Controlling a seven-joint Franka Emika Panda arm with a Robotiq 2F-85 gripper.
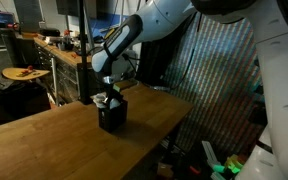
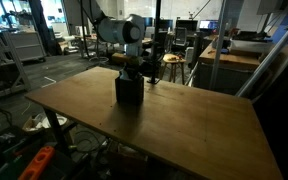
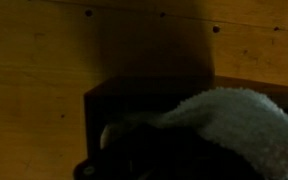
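Note:
On the wooden table a black open-topped box (image 1: 111, 121) stands near the far edge; the second exterior view shows the same box (image 2: 130, 94). A white, fuzzy cloth (image 3: 252, 130) fills the right part of the box opening in the wrist view, and a bit of the cloth (image 1: 102, 99) shows above the rim in the first exterior view. My gripper (image 1: 110, 90) points down at the box mouth, shut on the black box. Its fingertips are lost in the dark of the box, so the exact hold is hidden.
Much of the wooden table (image 2: 199, 125) is bare around the box. A round wooden stool (image 1: 25, 74) and a cluttered bench (image 1: 69, 52) stand behind. To the right hangs a grey curtain (image 1: 224, 80).

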